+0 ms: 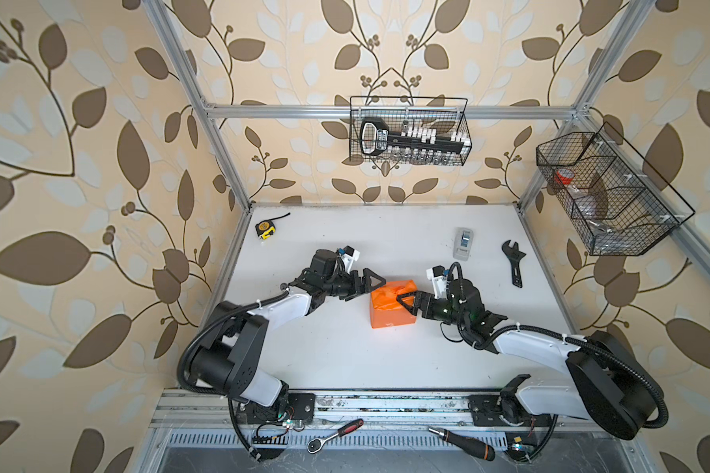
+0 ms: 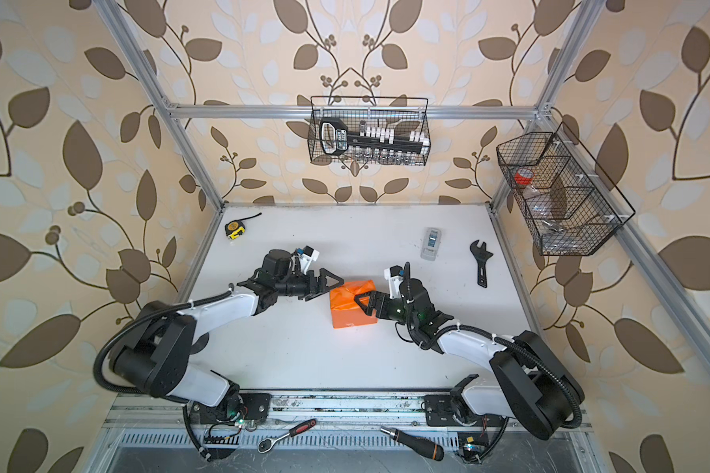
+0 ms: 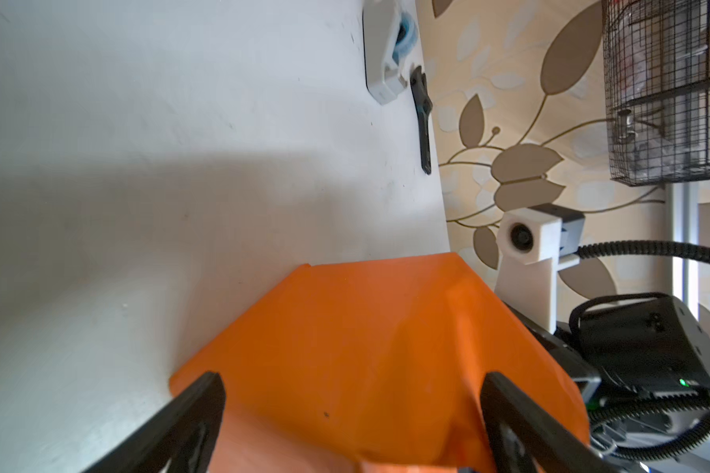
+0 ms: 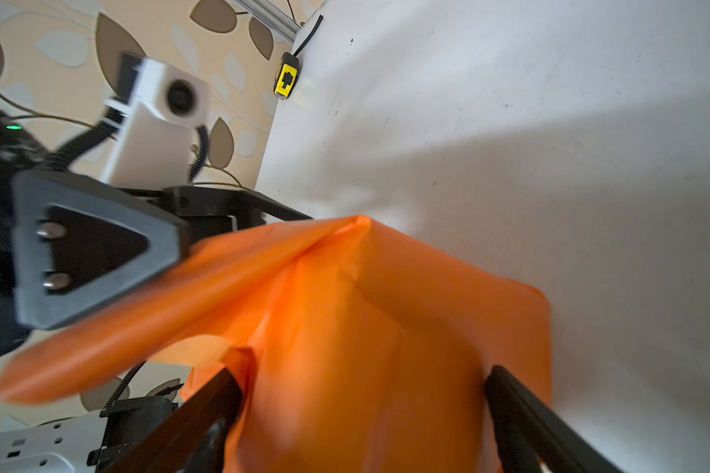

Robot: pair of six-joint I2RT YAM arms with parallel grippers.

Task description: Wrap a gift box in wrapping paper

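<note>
The box under orange wrapping paper [image 1: 392,315] stands mid-table, its top paper folded and creased. My left gripper [image 1: 377,282] is at its left far corner, open; in the left wrist view the orange paper [image 3: 370,331] fills the space beyond the parted fingers [image 3: 193,425]. My right gripper [image 1: 408,302] reaches over the right side of the box, also open. From the right wrist view, a raised flap of paper [image 4: 331,260] sticks out toward the left arm, and the fingers [image 4: 512,418] stand wide apart across the paper. The box itself is hidden by the wrapping.
A tape measure [image 1: 266,228] lies back left. At the right are a grey device [image 1: 463,243] and a wrench [image 1: 513,263]. A ratchet [image 1: 335,435] and a screwdriver [image 1: 462,444] lie beyond the front edge. The table in front of the box is clear.
</note>
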